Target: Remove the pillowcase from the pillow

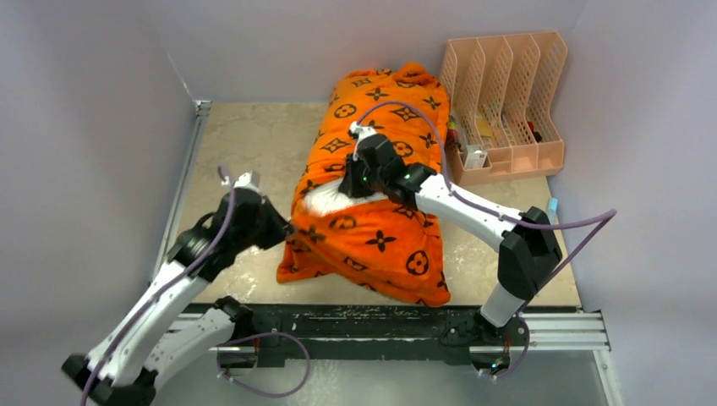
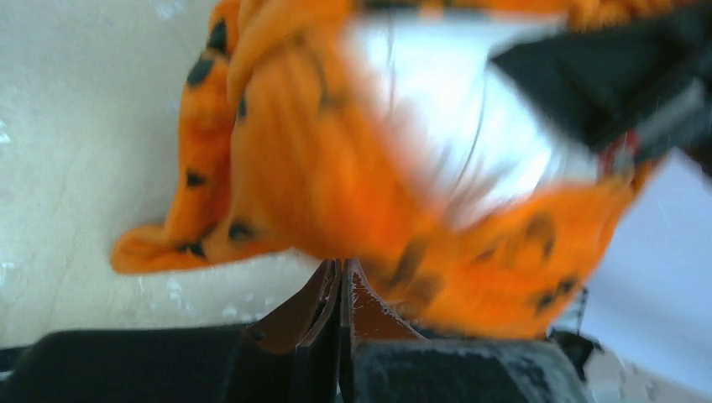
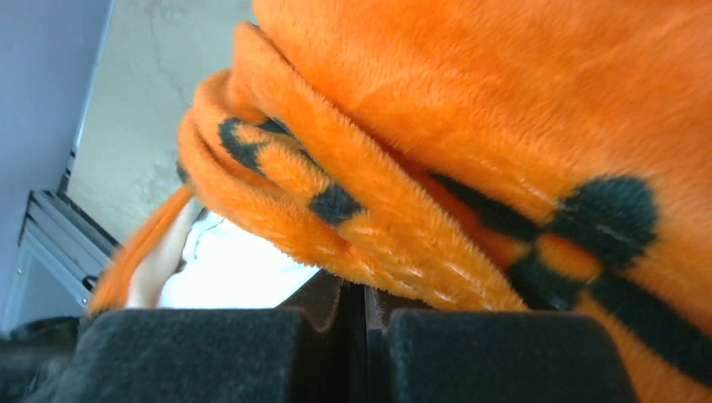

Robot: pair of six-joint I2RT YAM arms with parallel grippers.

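An orange pillowcase (image 1: 380, 254) with dark patterns covers the pillow, which shows white (image 1: 325, 199) through an opening across the middle; in the left wrist view this white patch (image 2: 453, 109) is blurred. My left gripper (image 1: 283, 228) is shut at the opening's left edge, nothing clearly between its fingers. My right gripper (image 1: 347, 186) is over the opening, shut, its tips at a rolled orange fold (image 3: 311, 193); whether cloth is between them is hidden.
A pink divided organizer (image 1: 507, 161) stands at the back right, with a small light-blue object (image 1: 552, 210) below it. Bare tabletop (image 1: 228, 152) lies left of the pillow.
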